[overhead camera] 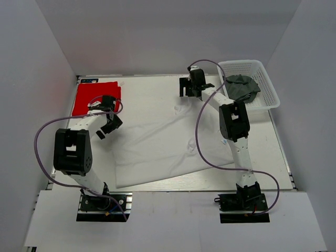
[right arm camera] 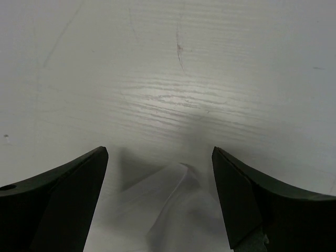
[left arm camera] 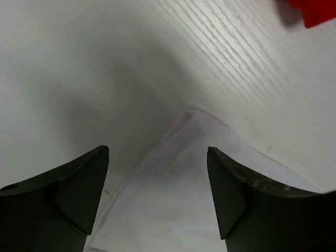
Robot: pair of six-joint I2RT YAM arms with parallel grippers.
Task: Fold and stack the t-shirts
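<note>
A white T-shirt (overhead camera: pixel 163 152) lies spread across the middle of the table, wrinkled, with a small bunched part near its top. My left gripper (overhead camera: pixel 110 127) hangs over its upper left corner; in the left wrist view that shirt corner (left arm camera: pixel 194 136) sits between the parted fingers, not gripped. My right gripper (overhead camera: pixel 186 87) stands open above the shirt's upper right corner, which shows as a creased fabric tip (right arm camera: pixel 173 194) in the right wrist view. A folded red shirt (overhead camera: pixel 89 97) lies at the back left, partly behind the left arm.
A white basket (overhead camera: pixel 270 92) with dark green cloth (overhead camera: pixel 247 89) sits at the back right, next to the right arm. The back middle of the table (overhead camera: pixel 149 94) is bare. Grey walls surround the table.
</note>
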